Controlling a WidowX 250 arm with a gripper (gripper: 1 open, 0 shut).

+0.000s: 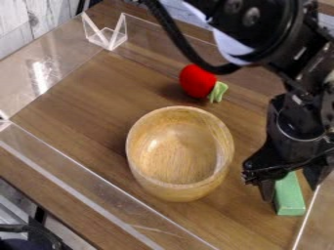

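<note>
My gripper (280, 171) hangs at the right of the camera view, its fingers down around the upper end of a green block (290, 200) that lies on the wooden table. The fingertips partly hide the block, and whether they touch it is unclear. A light wooden bowl (181, 156) sits just left of the gripper.
A red object (197, 80) with a green end lies behind the bowl. Clear plastic walls (92, 195) border the table, with a clear bracket (104, 34) at the upper left. The table's left part is bare.
</note>
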